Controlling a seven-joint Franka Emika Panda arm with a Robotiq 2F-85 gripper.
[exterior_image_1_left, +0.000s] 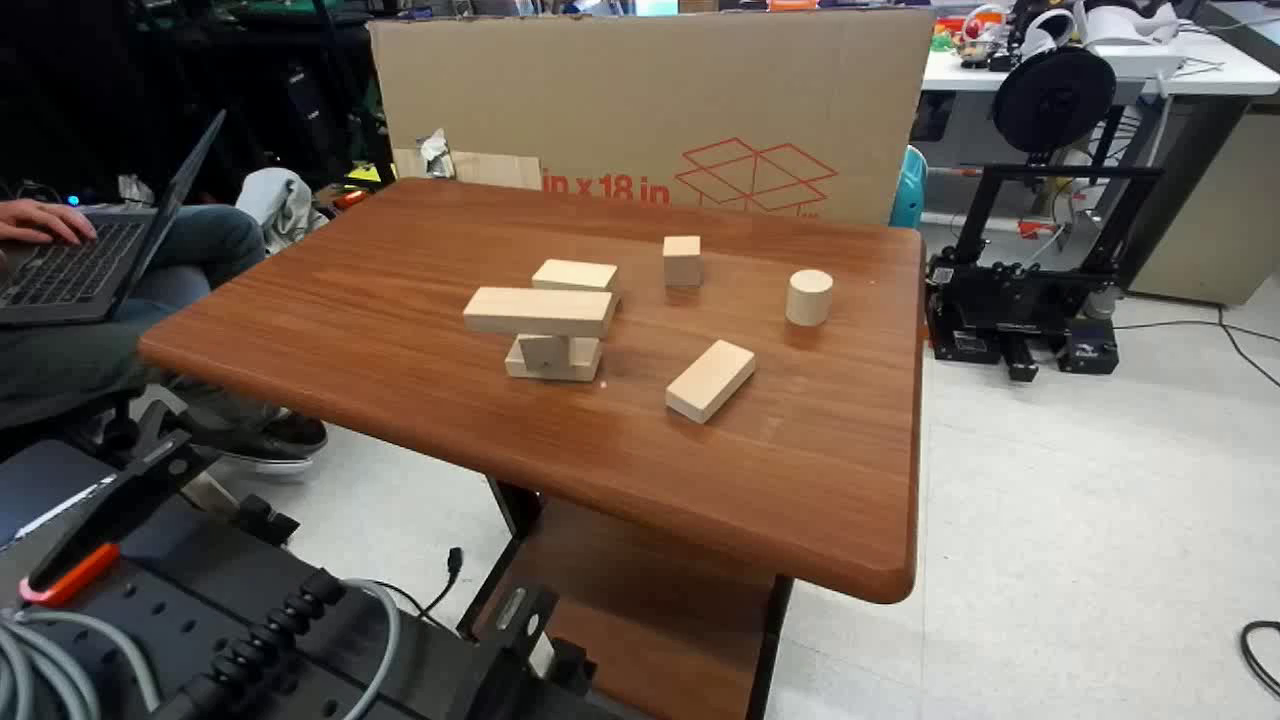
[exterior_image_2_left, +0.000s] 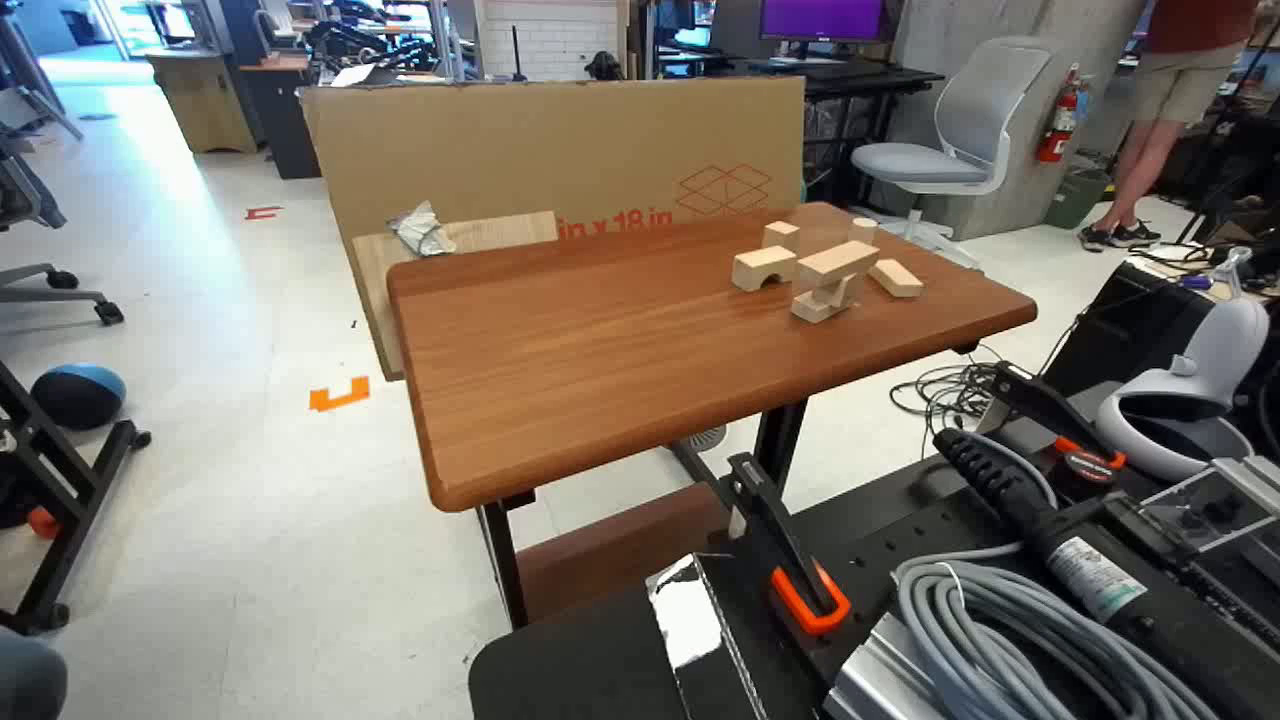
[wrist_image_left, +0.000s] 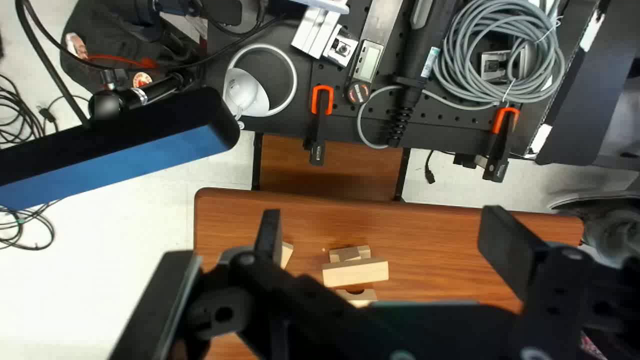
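Note:
My gripper is open, high above the table, with nothing between its wide-spread fingers; neither exterior view shows it. In exterior view 1, a long wooden block (exterior_image_1_left: 536, 312) lies across a small block (exterior_image_1_left: 543, 350) on top of a flat base block (exterior_image_1_left: 578, 364). Just behind this stack is an arch block (exterior_image_1_left: 576, 275), whose notch shows in exterior view 2. A cube-like block (exterior_image_1_left: 681, 262) and an upright cylinder (exterior_image_1_left: 809, 298) stand apart towards the back right. One more rectangular block (exterior_image_1_left: 710, 382) lies flat at the front right.
The brown table (exterior_image_2_left: 576, 348) is bare over its left half in exterior view 2. Along its back edge stands a cardboard sheet (exterior_image_1_left: 648, 108). A black bench with clamps (exterior_image_2_left: 806, 596) and coiled cable (exterior_image_2_left: 1032, 636) borders the front. Someone with a laptop (exterior_image_1_left: 90, 258) sits at the left.

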